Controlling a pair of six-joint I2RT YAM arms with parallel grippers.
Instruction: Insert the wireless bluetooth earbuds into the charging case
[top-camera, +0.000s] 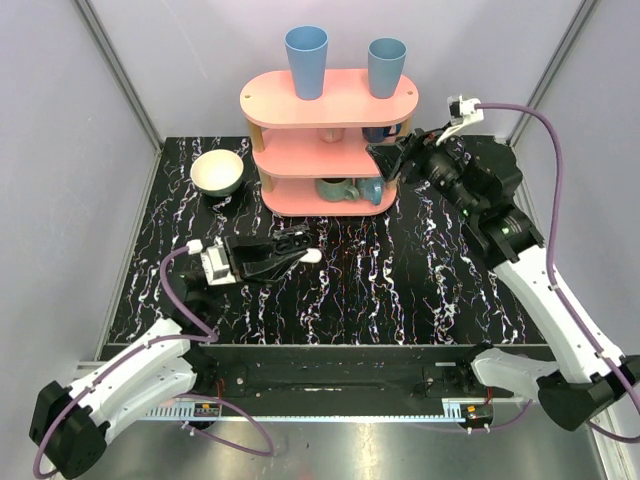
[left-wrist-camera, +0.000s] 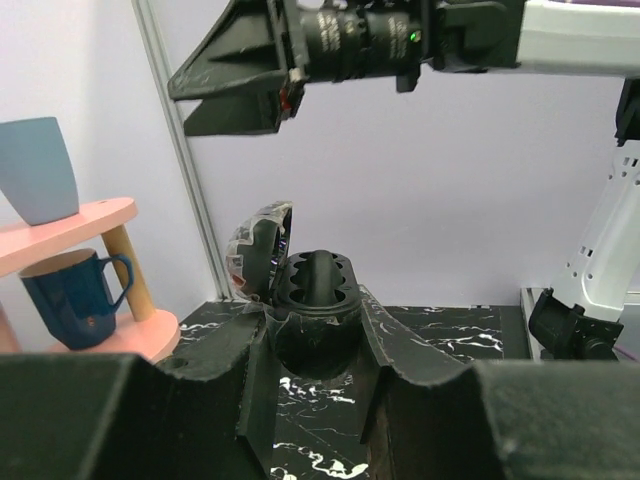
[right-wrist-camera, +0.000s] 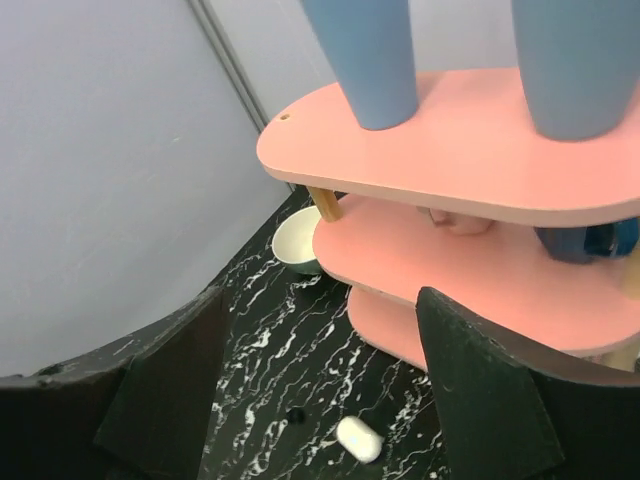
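The dark charging case is gripped by my left gripper, its lid standing up at the left side in the left wrist view; a dark piece sits in its top, which I cannot identify clearly. My right gripper is open, raised at the right before the shelf, nothing seen between its fingers. A small white object lies on the marble surface below the case.
The pink shelf holds blue cups and mugs. A white bowl stands at the back left. The marble surface is clear at front right.
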